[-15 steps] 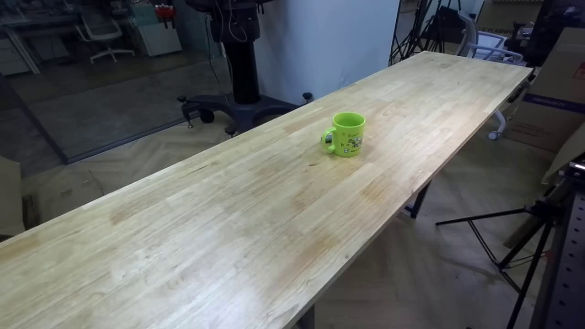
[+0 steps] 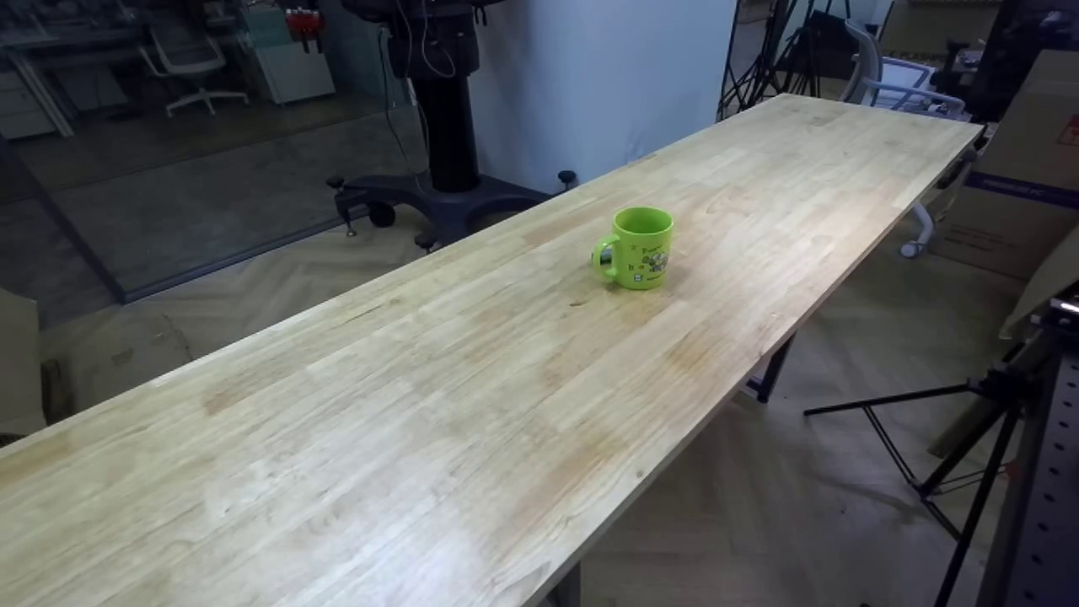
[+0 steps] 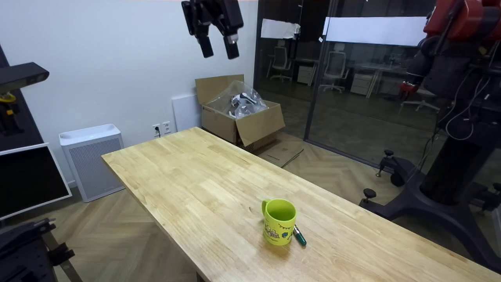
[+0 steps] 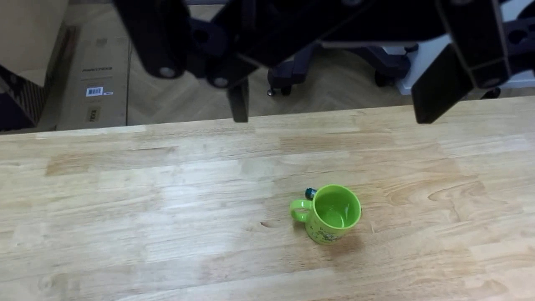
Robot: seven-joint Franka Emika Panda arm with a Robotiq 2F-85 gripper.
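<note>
A green mug (image 2: 643, 253) with printed pictures stands upright on the wooden table. Its handle faces left in the wrist view, where the mug (image 4: 335, 213) looks empty inside. Lying close beside it is a dark green marker (image 3: 299, 235), partly covered by the mug in each view; only a small end of the marker (image 4: 310, 192) shows from the wrist. High above the table hangs my gripper (image 3: 218, 52), open, its fingertips wide apart and nothing between them. From the wrist, the gripper spans the table's far edge, clear of the mug. Exterior view 1 does not show it.
The tabletop (image 2: 405, 425) is bare around the mug and marker. A cardboard box (image 3: 256, 120) with plastic wrap stands on the floor past the table's end. Beside the long edge is a black wheeled stand (image 3: 437, 202).
</note>
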